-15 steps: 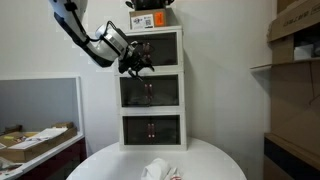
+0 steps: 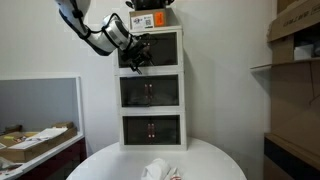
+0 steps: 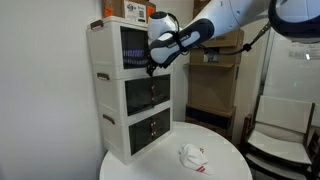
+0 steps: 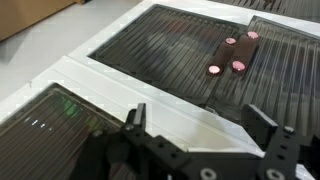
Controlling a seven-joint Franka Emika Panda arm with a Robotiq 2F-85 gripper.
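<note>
A tall white cabinet (image 2: 152, 77) has three levels of dark-panelled double doors. My open gripper is near its upper part, with nothing between its fingers. In exterior view 1, the arm reaches in from the upper left and its end overlaps the top doors (image 2: 165, 48). The wrist view shows a pair of brown handles (image 4: 223, 57) with pink round ends on dark ribbed doors, beyond the fingertips. The white frame between levels (image 4: 165, 98) crosses that view. Below are the middle doors (image 2: 135, 92) and bottom doors (image 2: 137, 131), all apparently closed.
A crumpled white cloth (image 3: 193, 155) lies on the round white table (image 3: 225, 168) before the cabinet. A box (image 2: 147, 20) sits on top of the cabinet. Cardboard boxes stand at the right, and a white chair (image 3: 281, 130) is beside the table.
Over the last second my gripper has risen and shifted slightly right, from near the gap between the top and middle levels to in front of the top doors. Cabinet and cloth look unchanged.
</note>
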